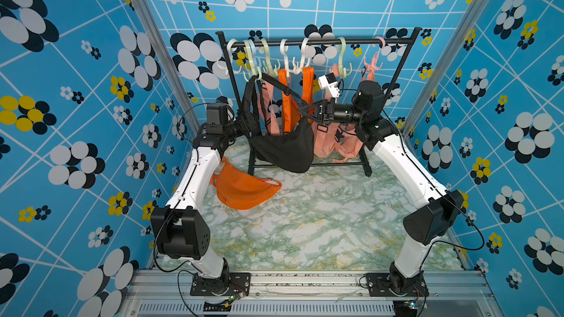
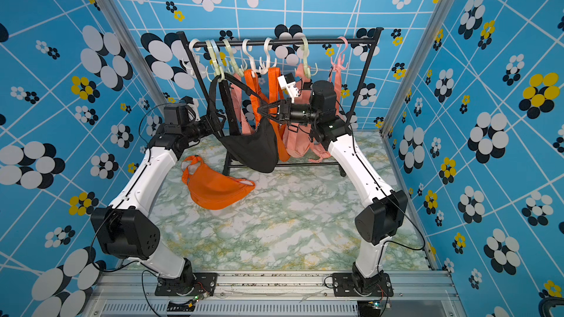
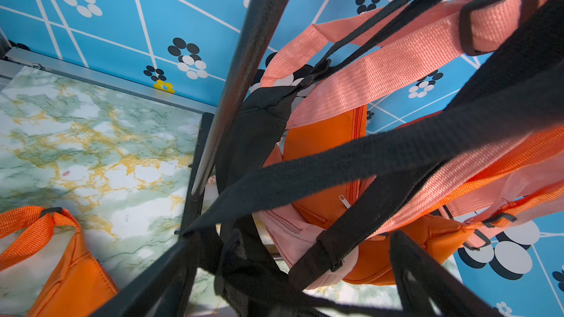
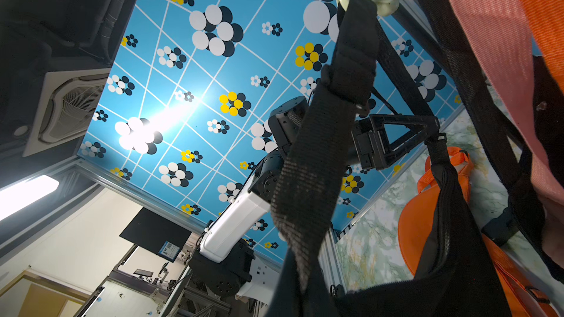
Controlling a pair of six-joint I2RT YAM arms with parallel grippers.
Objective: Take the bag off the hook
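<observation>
A black bag (image 1: 288,149) hangs from the rack, its strap (image 4: 326,117) looped over a pale green hook (image 4: 387,0) and drawn taut toward my right gripper (image 1: 302,111), which is shut on that strap, right of the bag's upper part. My left gripper (image 1: 241,123) stands open at the bag's left side; in its wrist view black straps (image 3: 352,158) cross in front of and between the blurred fingers.
Orange and pink bags (image 2: 299,141) hang beside it from more hangers on the black rack (image 2: 282,41). An orange bag (image 2: 214,187) lies on the marble floor (image 2: 282,217) at front left, whose front middle is clear.
</observation>
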